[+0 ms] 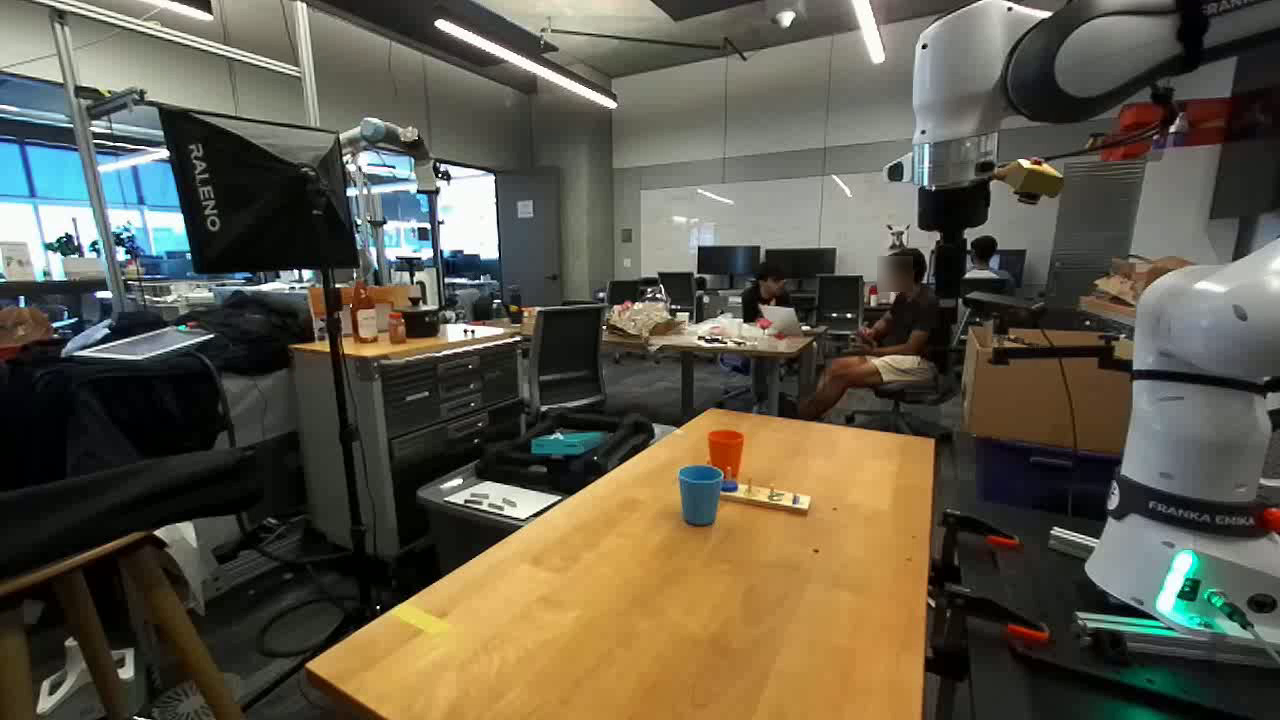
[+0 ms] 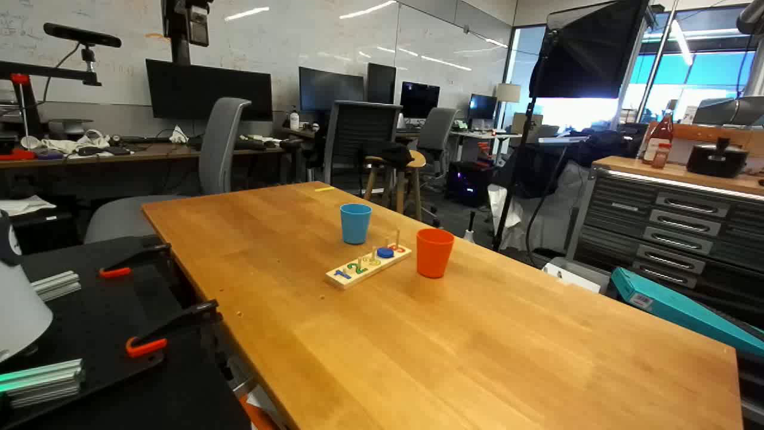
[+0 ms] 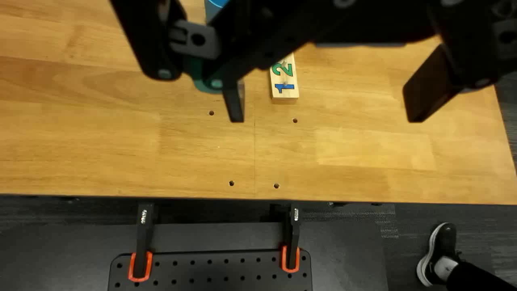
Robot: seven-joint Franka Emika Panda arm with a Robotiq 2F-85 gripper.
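A wooden peg board [image 2: 369,266] with painted numbers lies flat on the table, a blue ring [image 2: 385,252] resting on it toward the end away from the 1. Close to the board stand a blue cup [image 2: 355,223] and an orange cup [image 2: 434,253], both upright and apart from it; their insides cannot be seen. In the wrist view, the board's 1-and-2 end [image 3: 284,80] shows beyond the gripper, which hides the rest. My gripper hangs high above the table with its fingers [image 3: 236,104] wide apart and nothing between them.
The wooden tabletop [image 1: 672,612] is mostly bare, with wide free room around the cups and board. Clamps with orange tips [image 3: 140,266] grip the table edge on the robot's side. A person [image 1: 902,324] sits well behind the table.
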